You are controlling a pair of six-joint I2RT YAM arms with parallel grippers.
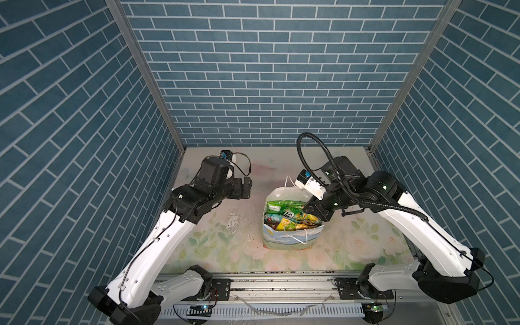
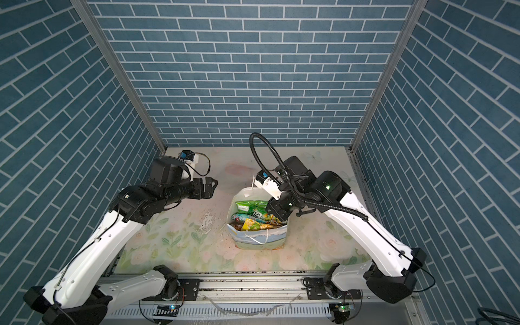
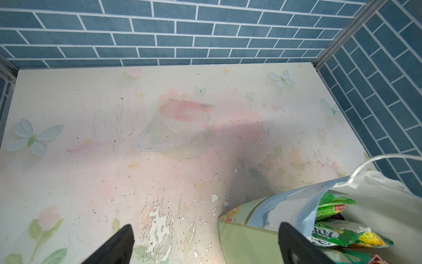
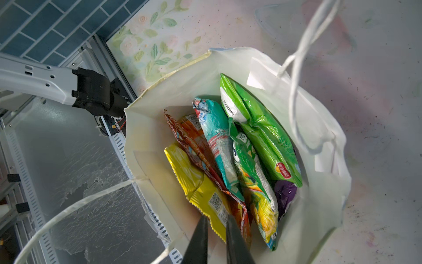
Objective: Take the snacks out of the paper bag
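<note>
The white paper bag point(image 1: 292, 239) stands upright with its top open and snack packets inside. In the right wrist view I see a green packet point(image 4: 268, 136), a teal one point(image 4: 215, 136), a yellow one point(image 4: 197, 180) and a brown-orange one point(image 4: 189, 149). My right gripper is over the bag's right side, pointing down towards the packets; its fingers are partly apart, and no packet shows held between them. Left of the bag, my left gripper is open and empty above the bare table.
A looped white handle point(image 4: 299, 88) rises from the bag's rim, and another handle point(image 4: 83, 200) hangs off the opposite side. The flowered table point(image 1: 352, 249) is free on both sides of the bag. Brick-patterned walls point(image 1: 270, 70) enclose it.
</note>
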